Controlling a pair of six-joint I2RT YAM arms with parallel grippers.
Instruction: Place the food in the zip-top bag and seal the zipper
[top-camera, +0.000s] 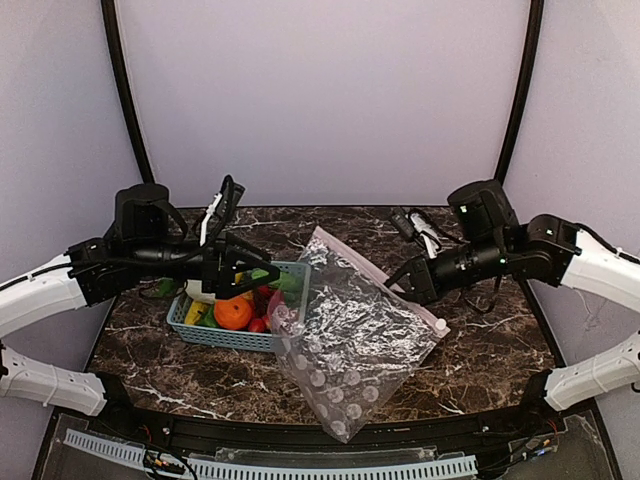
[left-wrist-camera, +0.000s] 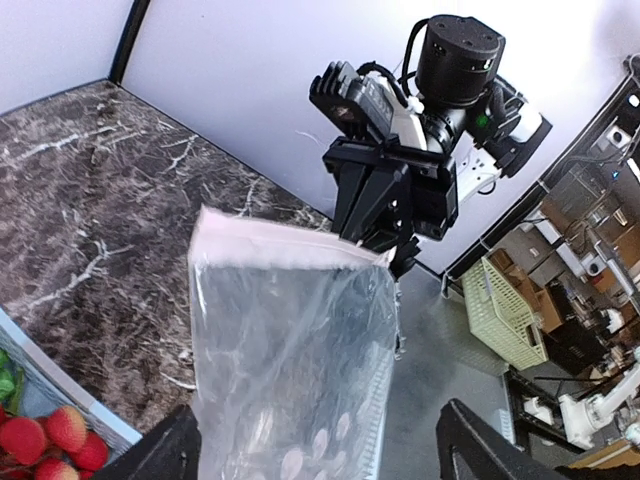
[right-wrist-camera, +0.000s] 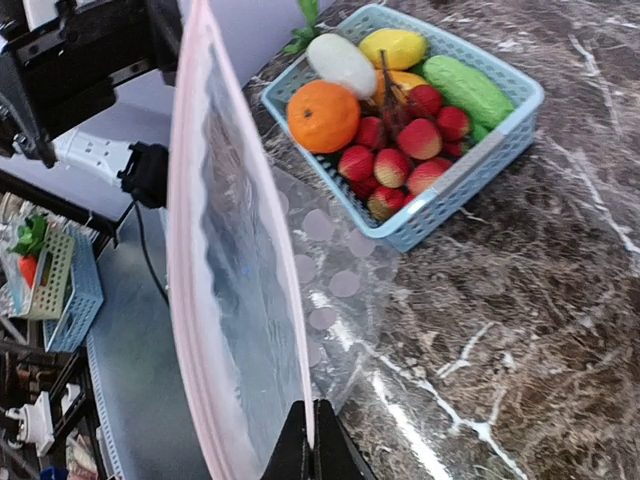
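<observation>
The clear zip bag (top-camera: 365, 335), with a pale pink top band and dots low down, hangs from my right gripper (top-camera: 398, 290). The right fingertips are closed on one lip of the bag's mouth, as the right wrist view shows; the two lips stand apart there. My left gripper is open, its fingers wide apart with the bag's film beyond them. A blue basket (right-wrist-camera: 468, 180) holds the food: an orange (right-wrist-camera: 323, 116), red fruits (right-wrist-camera: 420, 139), a green cucumber (right-wrist-camera: 467, 90), a yellow lemon (right-wrist-camera: 392, 47) and a white egg-shaped piece (right-wrist-camera: 341, 65).
The bag overlaps the basket's right end in the top view. Dark marbled table (top-camera: 490, 350) lies bare at the right and behind. A white slotted strip (top-camera: 330, 468) runs along the front edge. Other crates (left-wrist-camera: 502, 312) stand off beyond the table.
</observation>
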